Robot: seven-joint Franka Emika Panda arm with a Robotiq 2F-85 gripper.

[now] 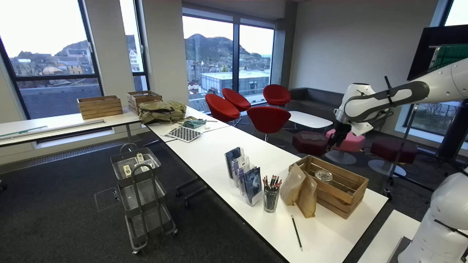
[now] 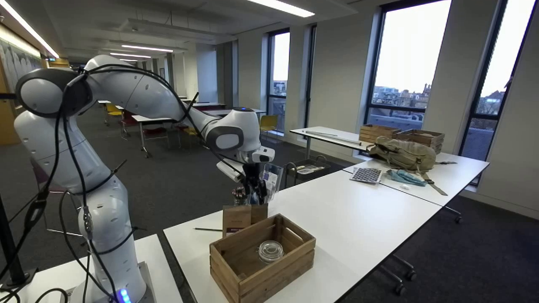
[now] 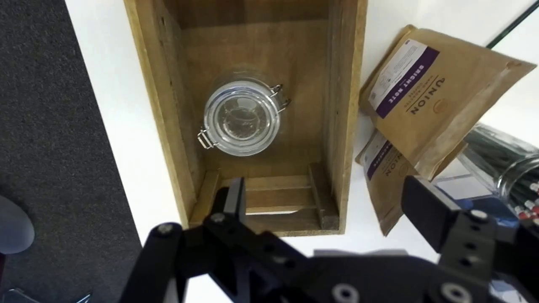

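Note:
My gripper is open, with nothing held between its fingers. In exterior view 1 the gripper [image 1: 333, 142] hangs in the air above the wooden crate [image 1: 342, 201] on the white table. Inside the crate sits a clear glass jar [image 3: 242, 118] with a wire clasp, its round lid facing up. Two brown paper coffee bags [image 3: 439, 86] lean together beside the crate's long side. Past them stands a glass of pencils [image 1: 270, 199]. From exterior view 2, the gripper [image 2: 255, 184] appears above and behind the bags.
A clear leaflet holder [image 1: 248, 182] stands beside the pencil glass, and a lone pencil [image 1: 297, 232] lies near the table edge. A backpack [image 1: 162, 111] and a checkered board [image 1: 184, 134] are at the far end. The middle of the table [image 2: 343, 212] is free.

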